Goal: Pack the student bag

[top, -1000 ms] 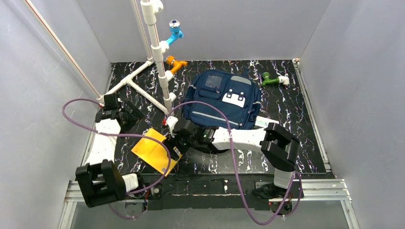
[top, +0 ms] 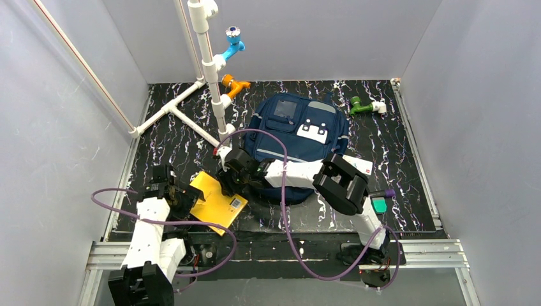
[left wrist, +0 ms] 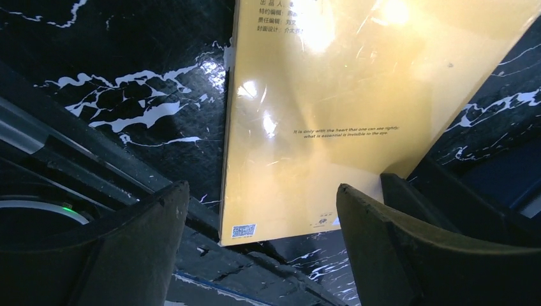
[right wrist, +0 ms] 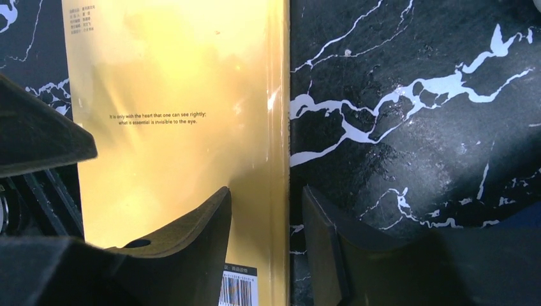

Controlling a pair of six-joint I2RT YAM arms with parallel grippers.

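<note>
A yellow book [top: 215, 210] lies flat on the black marbled surface at the front left, English text on its cover. My left gripper is part open at the book's outer side, one finger over it and the other beside its edge. My right gripper is part open at the spine, one finger over the cover and one just outside; in the top view it is at the book's back right edge. Neither visibly holds the book. A navy backpack [top: 287, 121] lies behind my right arm, partly hidden.
A white pipe stand [top: 210, 83] with blue and orange taps stands back left. A green tap [top: 361, 107], a white item [top: 360, 164] and a teal object [top: 378, 205] lie on the right. The far right surface is fairly clear.
My left arm has moved toward the front and right, down to the book. The right arm has shifted back and left, and the book has stayed in place.
</note>
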